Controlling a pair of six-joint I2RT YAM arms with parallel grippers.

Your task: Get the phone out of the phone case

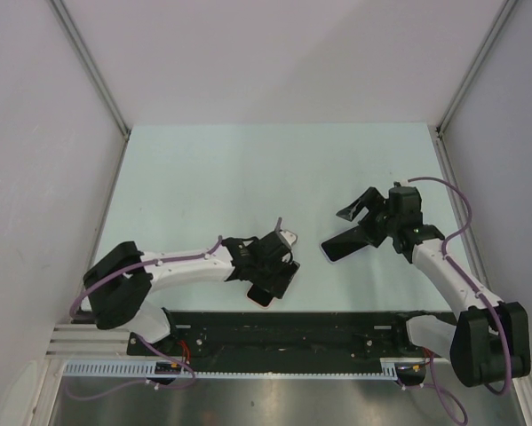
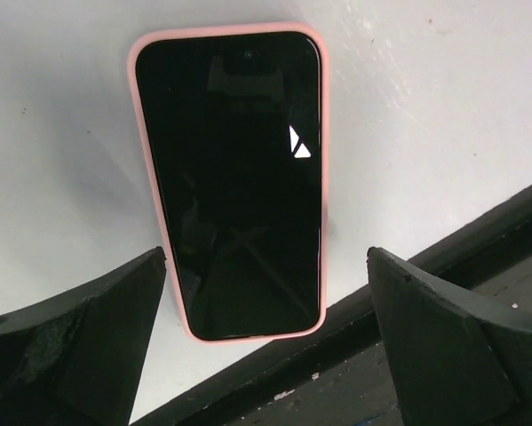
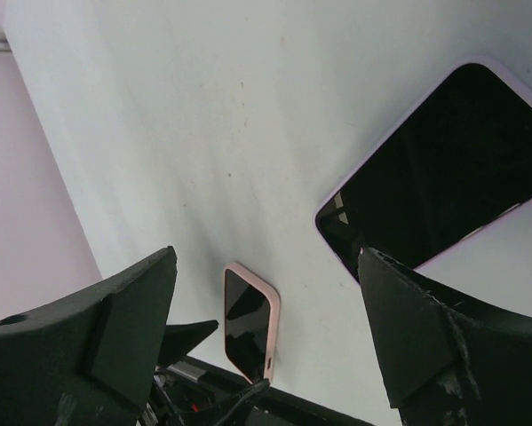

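A black-screened phone (image 2: 234, 186) lies face up on the table with a pink case (image 2: 327, 177) showing as a rim all around it. My left gripper is open above it, one fingertip off each long side and nothing held. From the top, the left arm hides much of the phone (image 1: 260, 295). A second, dark-screened phone (image 3: 448, 169) in a pale lavender rim lies to the right. My right gripper stands open, apart from the pink-cased phone and to the left of most of the lavender-rimmed one in its wrist view.
The pink-cased phone lies close to the table's front edge, where a dark rail (image 1: 337, 324) runs. The white tabletop (image 1: 221, 177) is bare behind both arms. The two phones have a clear strip between them.
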